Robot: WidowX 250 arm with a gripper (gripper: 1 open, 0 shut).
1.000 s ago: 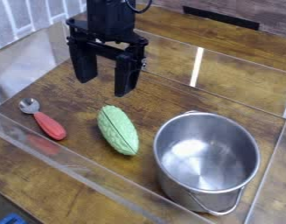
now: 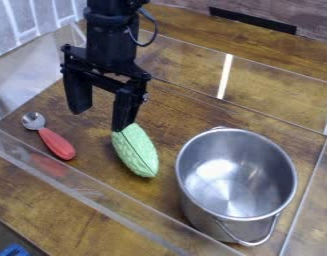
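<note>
My black gripper (image 2: 102, 108) hangs open over the wooden table, its two dark fingers spread apart above and behind the objects. Below it to the left lies a spoon with a red handle (image 2: 56, 141) and silver head. A pale green, ridged elongated object (image 2: 134, 150), like a toy vegetable, lies below and just right of the gripper. A steel pot (image 2: 235, 178) with wire handles stands at the front right.
The wooden tabletop (image 2: 270, 88) is clear at the back right. Clear panel edges run along the left, front and right sides. A small blue item sits at the bottom-left corner.
My gripper has moved a little to the left and down toward the area above the spoon and green object. The objects on the table have not moved.
</note>
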